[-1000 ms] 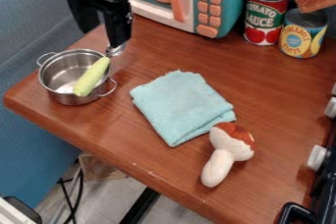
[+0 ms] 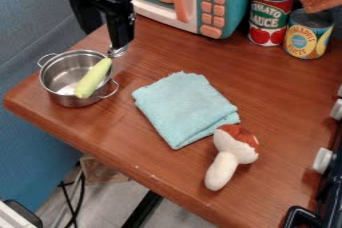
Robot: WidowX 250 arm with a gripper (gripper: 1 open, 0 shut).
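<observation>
My black gripper [image 2: 104, 24] hangs at the upper left, above and just behind a steel pot [image 2: 64, 87]; whether its fingers are open or shut is unclear. A pale yellow-green corn-like toy [image 2: 94, 78] lies tilted in the pot, apart from the gripper. A folded light blue cloth [image 2: 185, 110] lies mid-table, and a toy mushroom [image 2: 229, 160] with red-brown cap and white stem lies at the front right.
A teal toy microwave [image 2: 211, 7] stands at the back, with a tomato sauce can [image 2: 269, 17] and a second can [image 2: 307, 37] to its right. A black appliance [image 2: 315, 207] is at the right edge. Bare tabletop surrounds the cloth.
</observation>
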